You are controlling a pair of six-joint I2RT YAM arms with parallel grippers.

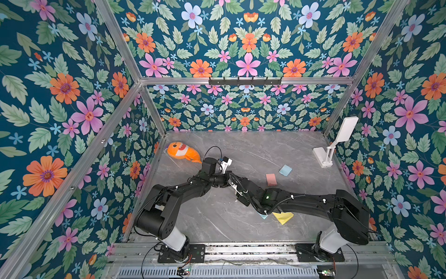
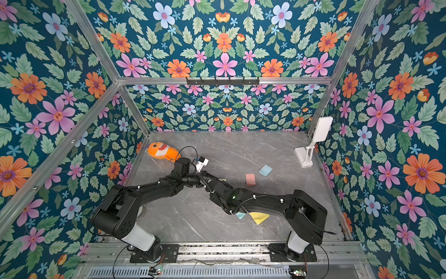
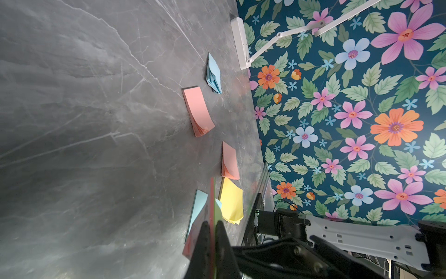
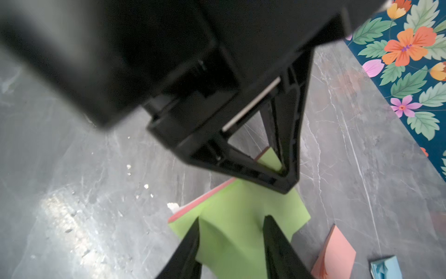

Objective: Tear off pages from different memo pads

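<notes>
A green memo pad [image 4: 241,204] with a pink edge hangs above the table in the right wrist view. My left gripper is shut on its upper edge, a green corner showing between the fingers. Seen edge-on in the left wrist view, the pad [image 3: 212,200] rises from the left fingertips. At its lower part, the two fingers of my right gripper stand apart, with green paper visible between them; contact cannot be told. From above, both grippers meet near mid-table and hide most of the pad.
Other pads lie behind, under and in front of the right arm: pink [image 1: 271,179], blue [image 1: 285,170], yellow [image 1: 283,217], and another pink one [image 3: 230,160]. Light blue paper [image 3: 197,209] lies nearby. An orange plush toy [image 1: 183,151] and a white lamp [image 1: 323,157] stand farther back. The back middle is clear.
</notes>
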